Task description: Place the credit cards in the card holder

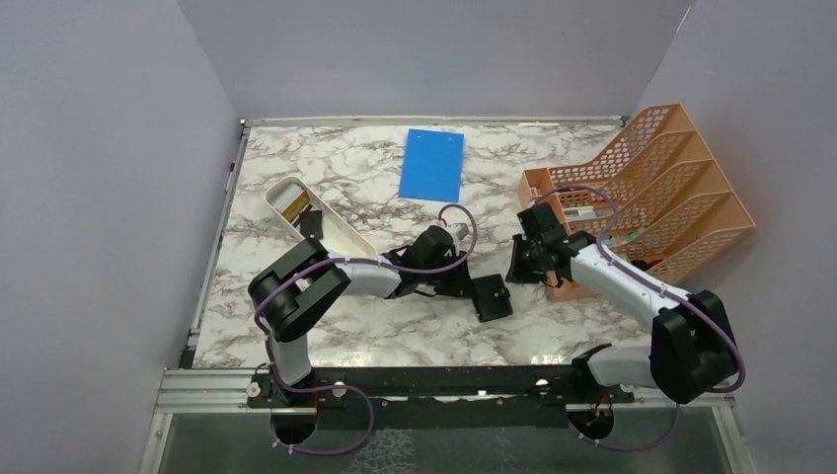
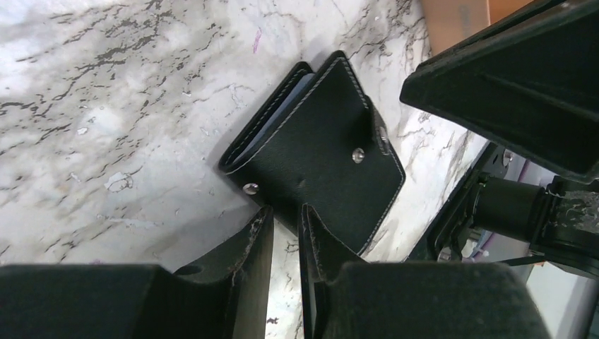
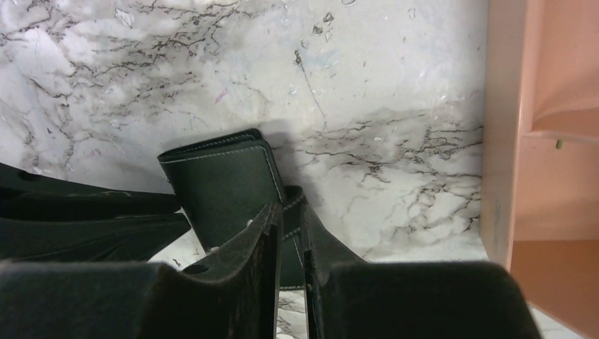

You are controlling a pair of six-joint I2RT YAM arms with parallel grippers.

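The card holder (image 1: 492, 298) is a black stitched wallet lying on the marble top between my arms. In the left wrist view, a pale grey-blue strip shows inside the card holder's (image 2: 311, 155) layered edge, and a strap with a snap sits on its far side. My left gripper is shut at the near edge of the holder, with a little of that dark edge between its tips. Over the strap side, my right gripper is slightly open; no object shows between its fingers. No credit card can be made out clearly.
An orange slotted rack (image 1: 642, 197) stands close to my right arm. On the left lies a white tray (image 1: 341, 235) with a yellow and a black item in it. A blue sheet (image 1: 431, 165) is at the back. Bare marble lies in front of the holder.
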